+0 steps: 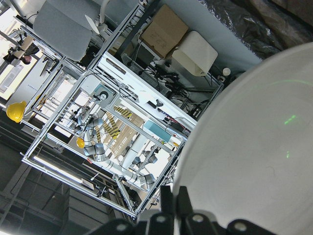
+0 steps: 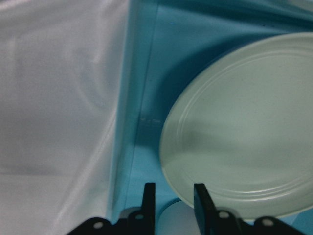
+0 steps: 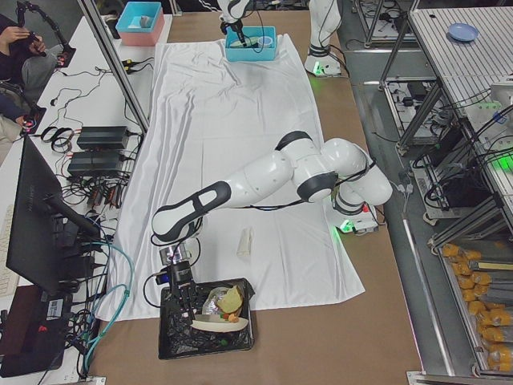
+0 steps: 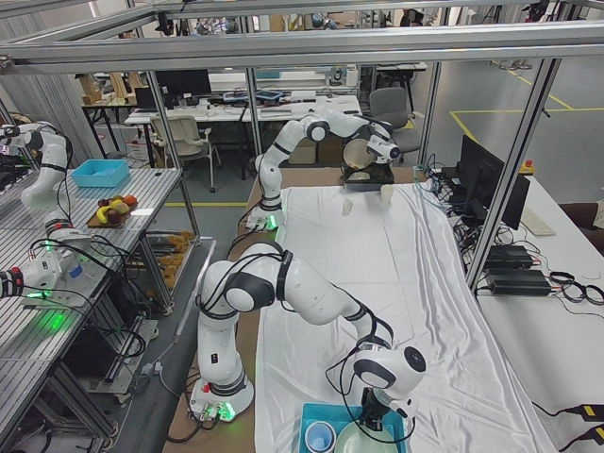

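Note:
My left gripper [image 3: 191, 313] is shut on a white plate [image 3: 219, 326], tilted almost on edge over a black-lined bin [image 3: 180, 346]; the plate [image 1: 249, 142] fills the right of the left wrist view. Food scraps and crumpled wrapping [image 3: 229, 301] show in the bin. At the other end, my right gripper stands open above a blue tub [image 2: 146, 98], which holds a pale green plate [image 2: 239, 122] and, in the camera right view, a blue-and-white round container [image 4: 320, 437].
A white cloth [image 3: 200, 104] covers the middle, mostly clear apart from a thin pale item [image 3: 244, 243]. A monitor [image 3: 36, 224] and cables line one side; a metal rack [image 3: 457, 64] stands across the gap on the other.

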